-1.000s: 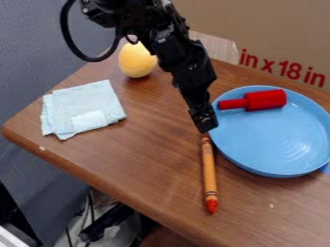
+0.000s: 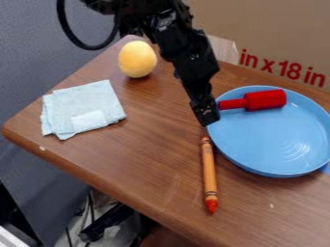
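Note:
My black gripper point(image 2: 206, 114) points down at the left rim of the blue plate point(image 2: 275, 143), above the upper end of an orange crayon point(image 2: 209, 178) with a red tip that lies on the table. A red cylindrical object point(image 2: 264, 99) with a narrower part toward the gripper rests on the plate's back part. I cannot tell whether the fingers are open or shut.
A yellow egg-shaped object point(image 2: 137, 60) stands at the back left of the wooden table point(image 2: 123, 164). A folded pale cloth point(image 2: 81, 110) lies near the left edge. A cardboard box point(image 2: 277, 39) is behind. The middle left foreground is clear.
The gripper and arm have shifted very slightly upward since a second ago. The objects on the table have not visibly moved.

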